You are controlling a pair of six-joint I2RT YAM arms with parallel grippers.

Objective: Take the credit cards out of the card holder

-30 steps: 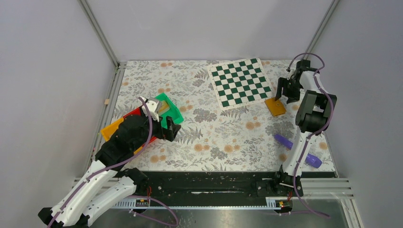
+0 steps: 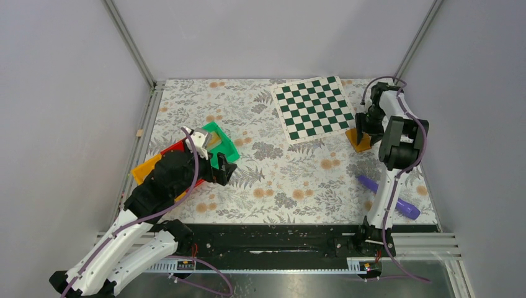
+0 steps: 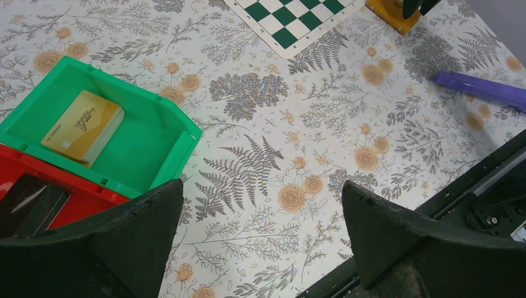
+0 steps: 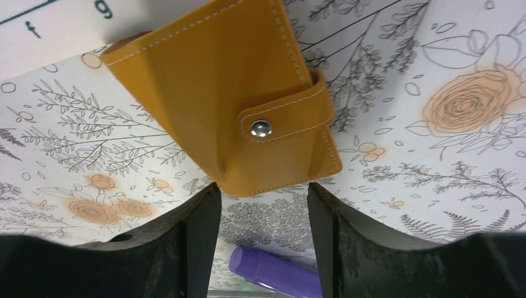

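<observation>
The tan leather card holder (image 4: 205, 87) lies on the table, its strap (image 4: 291, 115) and round metal snap facing up; no cards show outside it. From above, the holder (image 2: 358, 141) is at the chessboard's lower right corner. My right gripper is over the holder's edge, fingers apart, nothing visible between them but the holder's lower edge, the cloth beyond and part of the purple bottle. Over on the left, my left gripper stands open and empty above the patterned cloth, beside the bins.
A green bin (image 3: 149, 149) holds a stack of yellow cards (image 3: 84, 127); a red bin (image 3: 87, 202) with a dark item adjoins it. The chessboard (image 2: 315, 108) lies at the back. A purple bottle (image 2: 387, 197) lies at front right. Mid-table is clear.
My right gripper has shifted slightly left, further over the card holder. The left arm and the holder appear still.
</observation>
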